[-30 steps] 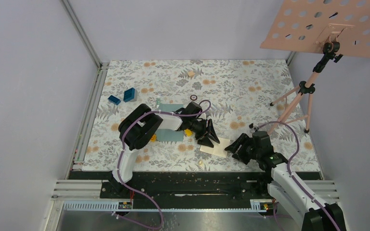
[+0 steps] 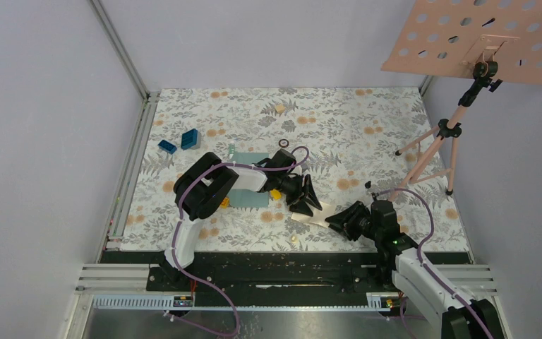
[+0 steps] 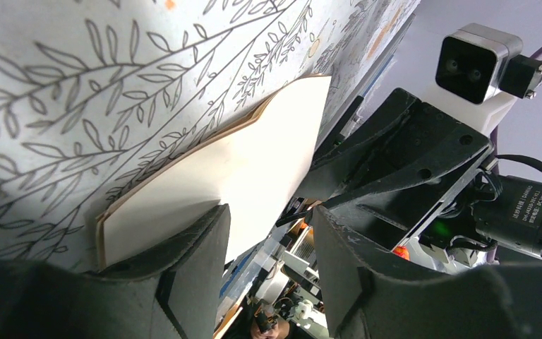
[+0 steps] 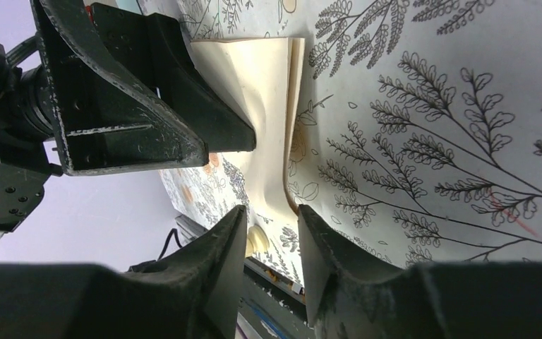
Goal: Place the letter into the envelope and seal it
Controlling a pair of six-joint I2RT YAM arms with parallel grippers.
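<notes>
A cream folded paper piece (image 2: pixel 315 215) lies on the patterned tabletop between both grippers; I cannot tell letter from envelope in it. In the left wrist view, layered edges show along one side of the cream paper (image 3: pixel 254 141). My left gripper is part open over it, one finger (image 3: pixel 212 233) against the paper's face. At the other end, my right gripper is also part open. The corner of the paper (image 4: pixel 272 120) reaches to its fingertips, touching or nearly touching one finger (image 4: pixel 310 233). Neither gripper is closed on it.
A green mat (image 2: pixel 249 199) lies partly beneath the left arm, near a yellow item (image 2: pixel 275 194). A small pale round piece (image 2: pixel 293 239) sits near the front edge. Blue boxes (image 2: pixel 190 138) stand at the back left, a tripod (image 2: pixel 430 152) at the right. The back middle is mostly clear.
My right gripper has moved slightly left and down in the top view, covering more of the paper's right end. The left arm looks still.
</notes>
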